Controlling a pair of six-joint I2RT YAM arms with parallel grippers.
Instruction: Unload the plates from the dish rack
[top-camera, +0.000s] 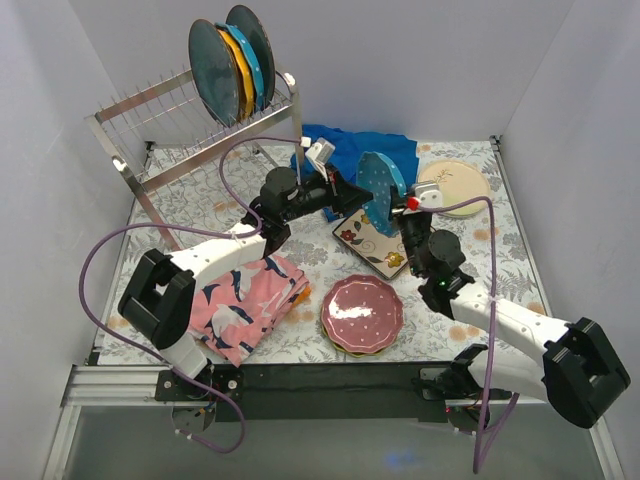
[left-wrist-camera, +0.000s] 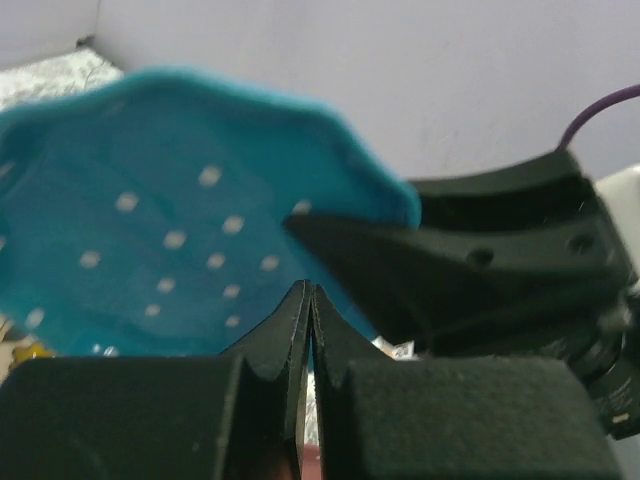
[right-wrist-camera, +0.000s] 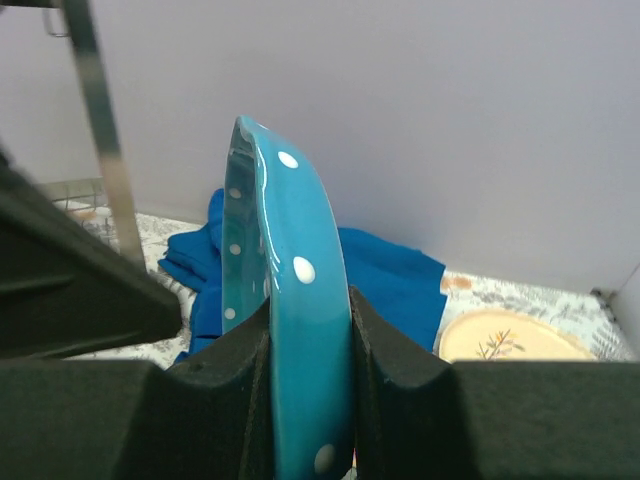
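Observation:
A blue plate (top-camera: 379, 186) with white dots is held on edge above the table, between my two grippers. In the right wrist view, the fingers of my right gripper are on both sides of its rim, part open. My left gripper (top-camera: 357, 198) is close to the plate's left side. In the left wrist view, its fingers (left-wrist-camera: 275, 345) meet at the tips in front of the plate face, and nothing shows between them. The dish rack (top-camera: 150, 183) at the back left holds several plates, among them a yellow plate (top-camera: 243, 80) and another blue plate (top-camera: 250, 66).
Below the held plate lies a square floral plate (top-camera: 362, 240). A pink plate (top-camera: 361, 312) tops a stack at front center. A cream plate (top-camera: 455, 180) lies back right, a blue cloth (top-camera: 345, 145) at the back and a pink cloth (top-camera: 245, 310) front left.

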